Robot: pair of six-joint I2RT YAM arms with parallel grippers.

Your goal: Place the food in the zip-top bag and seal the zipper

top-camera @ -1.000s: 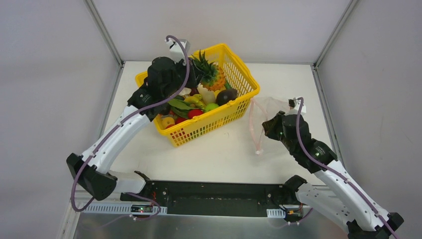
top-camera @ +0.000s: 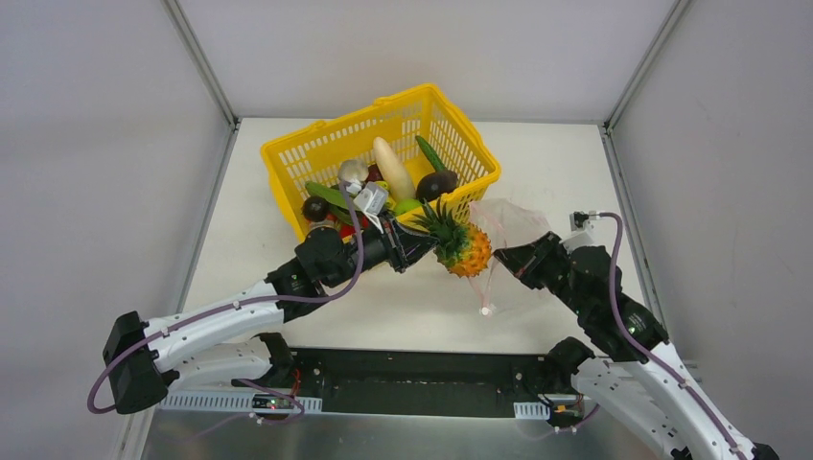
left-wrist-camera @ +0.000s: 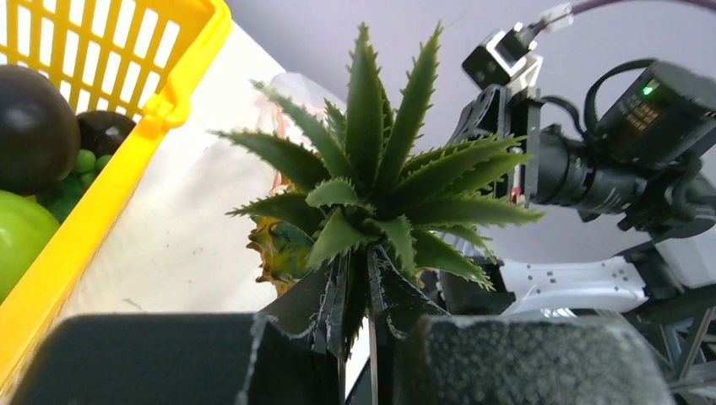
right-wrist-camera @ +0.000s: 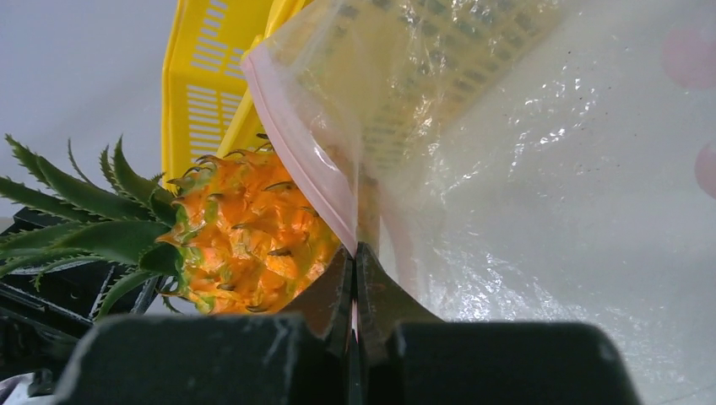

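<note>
My left gripper is shut on the green leaves of a toy pineapple (top-camera: 466,251). In the top view the orange fruit hangs to the right of that gripper, over the near left edge of a clear zip top bag (top-camera: 513,223). My right gripper is shut on the bag's pink zipper rim (right-wrist-camera: 291,152), lifting that upper edge. From the right wrist view, the pineapple's body (right-wrist-camera: 245,236) lies just left of the rim, partly behind it. Whether any of the fruit is inside the mouth I cannot tell.
A yellow basket (top-camera: 369,120) full of toy vegetables and fruit stands at the back, close to the left gripper. The white table (top-camera: 383,321) is clear in front and at the far right.
The left gripper has carried the pineapple out of the basket, rightward and toward the front, up to the bag. My right gripper has shifted slightly left, with the bag's edge moving along.
</note>
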